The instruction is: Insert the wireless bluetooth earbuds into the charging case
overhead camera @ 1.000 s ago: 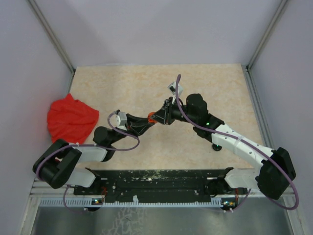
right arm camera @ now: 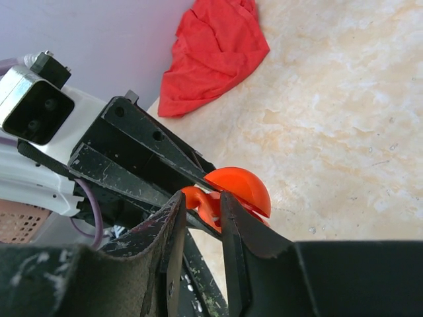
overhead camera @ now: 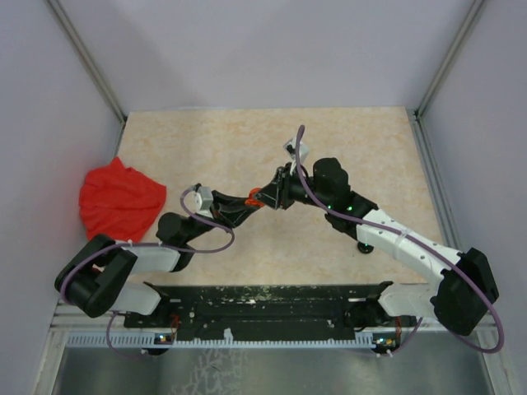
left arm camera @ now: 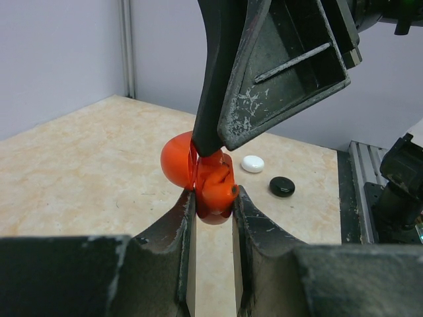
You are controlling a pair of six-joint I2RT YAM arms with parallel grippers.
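An orange charging case (left arm camera: 177, 158) with its lid raised is held between my two grippers at the middle of the top view. My left gripper grips the case from below in the left wrist view. My right gripper (overhead camera: 273, 194) reaches over from the right, its fingertips at the orange piece inside the case (right arm camera: 238, 186); in the right wrist view the fingers sit close on that small orange piece, which looks like an earbud, though how far it is seated cannot be made out.
A red cloth (overhead camera: 119, 197) lies at the left. A white oval item (left arm camera: 252, 164) and a black oval item (left arm camera: 281, 186) lie on the table beyond the case. The upper part of the table is otherwise clear.
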